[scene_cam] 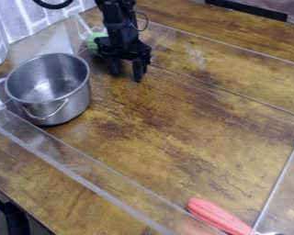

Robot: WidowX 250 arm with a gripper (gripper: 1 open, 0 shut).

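Observation:
My dark gripper (122, 57) reaches down from the top of the view at the back left, low over the wooden table, beside a pale green item (96, 40) that is partly hidden behind it. Its fingers are dark and small, so I cannot tell whether they are open or shut. A steel pot (49, 90) with a wire handle stands at the left, in front of and left of the gripper. A pink-red handled utensil (217, 217) lies at the bottom right, partly out of view.
The middle and right of the wooden table (198, 119) are otherwise clear. Clear plastic strips or edges border the work area at left, back and right. A dark edge runs along the top right.

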